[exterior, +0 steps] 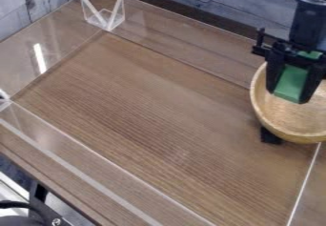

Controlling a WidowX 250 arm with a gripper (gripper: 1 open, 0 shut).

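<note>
My gripper (288, 66) reaches down from the top right, shut on a green object (291, 80) held over a tan round bowl (306, 117) at the right side of the table. The green object's lower part overlaps the bowl's inside in this view; whether it touches the bowl cannot be told.
The wooden table (140, 115) is clear across its middle and left. A clear plastic piece (105, 10) stands at the back left. A small black block (270, 134) shows under the bowl's left edge. Dark cables (26, 211) lie at the bottom left.
</note>
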